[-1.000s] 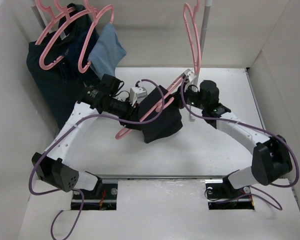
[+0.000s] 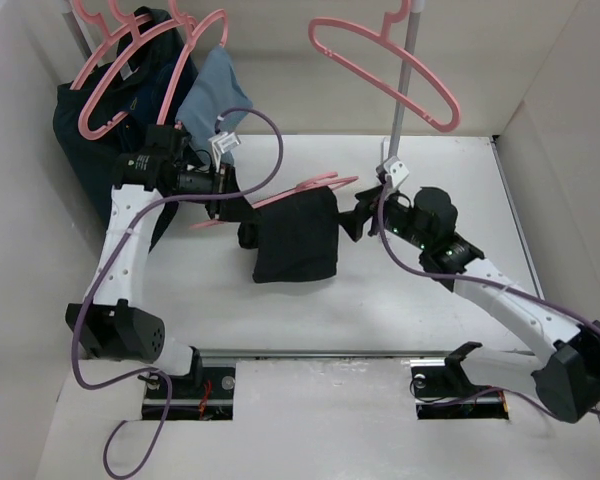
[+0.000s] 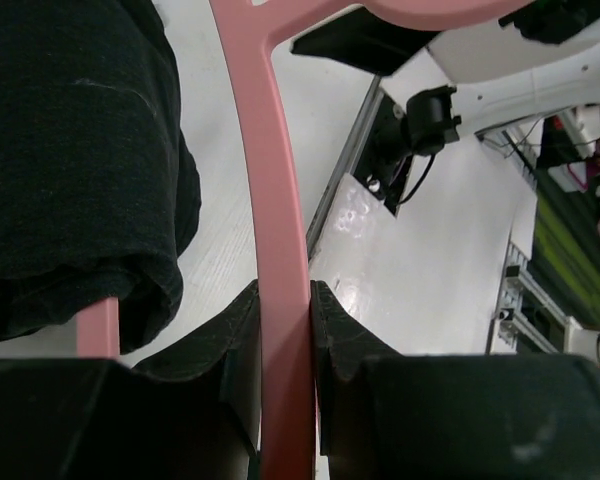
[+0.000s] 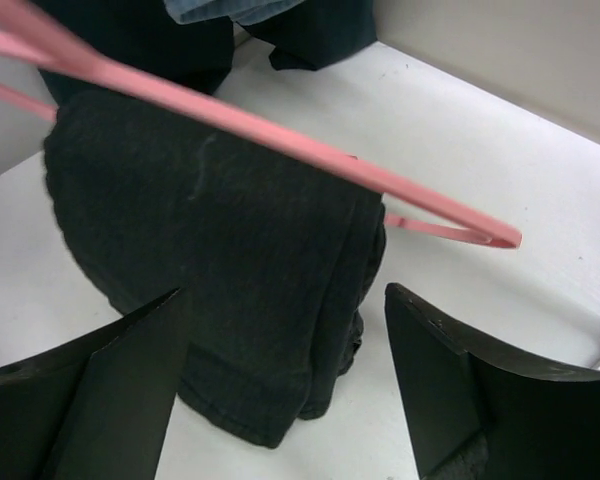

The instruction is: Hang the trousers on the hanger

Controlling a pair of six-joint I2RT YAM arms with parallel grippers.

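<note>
The black trousers (image 2: 298,240) hang folded over the lower bar of a pink hanger (image 4: 280,140), in the middle of the workspace. In the left wrist view the bar's end comes out of the black cloth (image 3: 70,150). My left gripper is shut on an arm of that hanger (image 3: 270,180). Right of the trousers in the top view stands my right gripper (image 2: 350,222), open and apart from cloth and hanger. Nothing lies between its fingers; the trousers (image 4: 250,250) show beyond them.
At the upper left, dark garments (image 2: 95,130) and a blue cloth (image 2: 215,95) hang with several pink hangers (image 2: 110,95). An empty pink hanger (image 2: 380,60) hangs by a grey pole (image 2: 404,90) at upper right. The white table (image 2: 280,325) is clear in front.
My left gripper has moved left with the hanger and trousers. The right gripper was at the hanger's right end and now stands clear of it, lower down. The empty hanging hanger has swung round.
</note>
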